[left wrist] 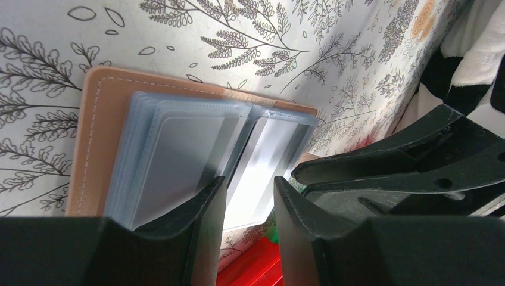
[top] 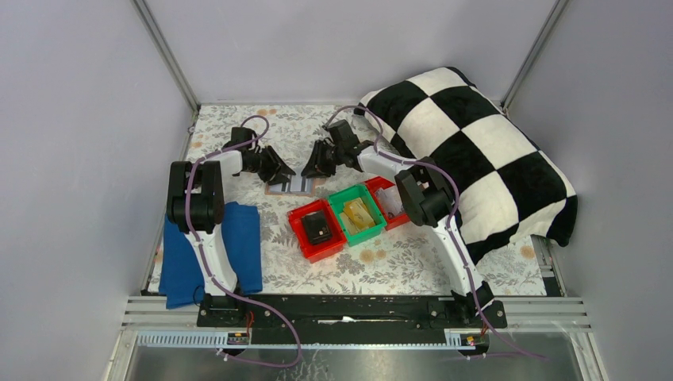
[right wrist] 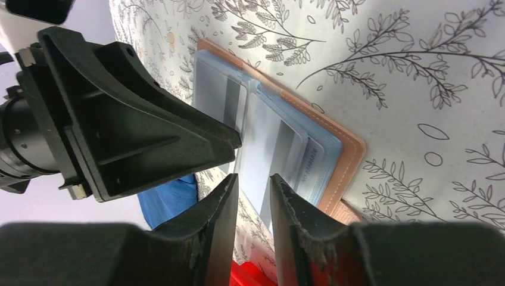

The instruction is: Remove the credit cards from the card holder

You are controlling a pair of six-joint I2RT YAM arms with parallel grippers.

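Observation:
The card holder (top: 290, 185) lies spread open on the patterned table, its tan cover (left wrist: 89, 137) showing around stacked clear sleeves. Strips and panels show through the sleeves (left wrist: 190, 146), and raised digits can be seen on a card (right wrist: 309, 161) at the right side. My left gripper is partly open over the sleeves near the fold, nothing visibly clamped between its fingers. From the right, my right gripper also stands part open above the sleeves, its gap empty as far as shows. Whether any fingertip touches plastic is hard to tell.
In front of the holder stand a red bin (top: 294, 217) with a dark item, a green bin (top: 334, 196) with a yellow packet, and another red bin (top: 401, 221). A checkered pillow (top: 484, 151) fills the right. Blue cloth (top: 242, 246) lies front left.

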